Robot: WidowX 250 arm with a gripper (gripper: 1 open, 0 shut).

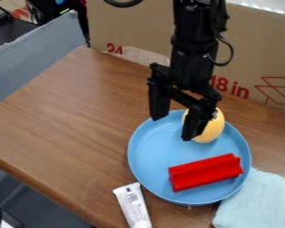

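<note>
My black gripper (175, 111) hangs open over the blue plate (151, 156), its right finger reaching down in front of a yellow oval object (209, 130), which is partly hidden behind it. Whether the fingers touch it I cannot tell. A red block-like object (205, 173) lies on the front right part of the plate.
A white tube (132, 206) lies in front of the plate at the table edge. A pale blue cloth (256, 206) is at the lower right. The wooden table (61, 125) is clear on the left. A cardboard box (133, 36) stands behind.
</note>
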